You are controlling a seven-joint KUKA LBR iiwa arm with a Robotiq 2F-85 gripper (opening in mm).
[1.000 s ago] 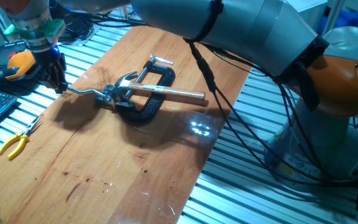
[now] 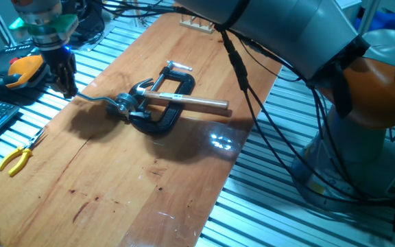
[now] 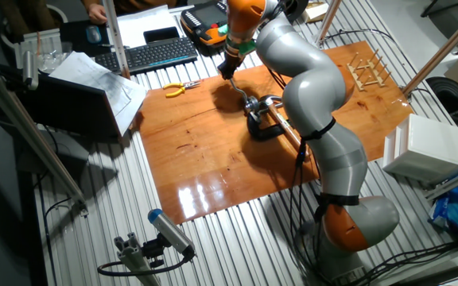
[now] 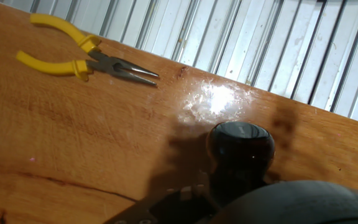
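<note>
My gripper [image 2: 67, 84] points down at the outer end of a bent metal crank rod [image 2: 96, 99]. Its dark fingers cover that end and look shut on it, though the contact is hard to make out. The rod runs to a round metal mechanism [image 2: 123, 105] beside the black clamp. In exterior view 2 the gripper [image 3: 229, 70] is above the table's far side, with the crank [image 3: 239, 90] reaching from it to the mechanism. A dark rounded knob [image 4: 240, 152] stands out in the wrist view; the fingers do not show clearly there.
A black C-clamp [image 2: 158, 125] and a wooden-handled hammer [image 2: 197, 103] lie against the mechanism. Yellow-handled pliers [image 2: 20, 156] rest near the table edge. A wooden peg rack [image 3: 366, 73] stands at the far right end. The table's near-left area is clear.
My gripper has shifted slightly right and up in exterior view 1, and the crank's outer end has moved with it. The upper arm has swung right; the pliers stayed put.
</note>
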